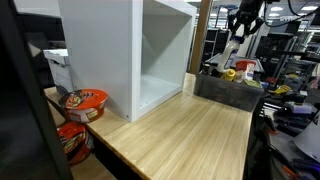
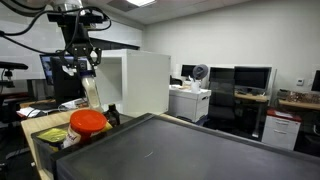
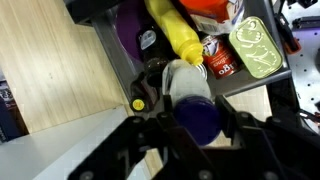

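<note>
My gripper is shut on a bottle with a purple cap [image 3: 197,120] and a pale body. In the first exterior view the pale bottle [image 1: 230,50] hangs tilted below the gripper [image 1: 243,22], over the grey bin [image 1: 228,93] at the table's far end. From the other side, the gripper [image 2: 85,70] shows above the bottle [image 2: 91,93], whose lower end is hidden behind a red round-topped thing [image 2: 88,122]. Directly beneath, the wrist view has the bin's contents, including a yellow bottle [image 3: 184,38].
A red can [image 3: 218,58] and a flat tin [image 3: 257,46] lie in the bin. A tall white open-sided cabinet [image 1: 106,60] stands on the table, with red tubs [image 1: 84,103] to its left. Bare wooden tabletop [image 1: 180,135] stretches in front of the cabinet.
</note>
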